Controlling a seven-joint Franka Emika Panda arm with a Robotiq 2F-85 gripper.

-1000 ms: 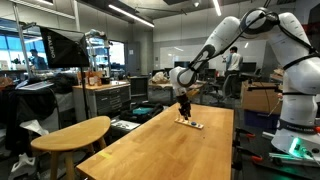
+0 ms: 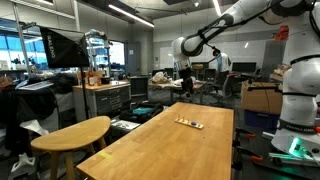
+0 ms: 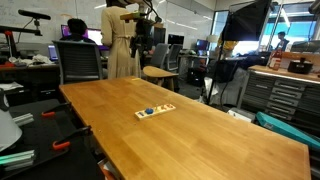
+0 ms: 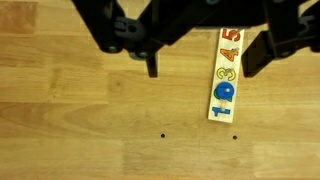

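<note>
A narrow wooden board (image 4: pixel 228 70) with coloured numbers lies flat on the table; the wrist view shows blue 1, yellow 3, orange 4 and red 5. Over its second place sits a blue piece (image 4: pixel 224 91), which also shows as a small blue lump (image 3: pixel 149 110) on the board (image 3: pixel 163 109) in exterior view 2. My gripper is open and empty, with the board below and between its spread fingers in that view. From the side, the gripper (image 2: pixel 184 93) hangs well above the table, clear of the board (image 2: pixel 189 123).
The wooden table (image 2: pixel 150 150) is otherwise bare, with wide free room around the board. A round stool (image 2: pixel 70 134) stands to the left in exterior view 1. Behind the table in exterior view 2 are a chair (image 3: pixel 80 62) and a standing person in a tan coat (image 3: pixel 119 45).
The arm has lifted from close over the board to high above it. The board shows no clear shift on the table.
</note>
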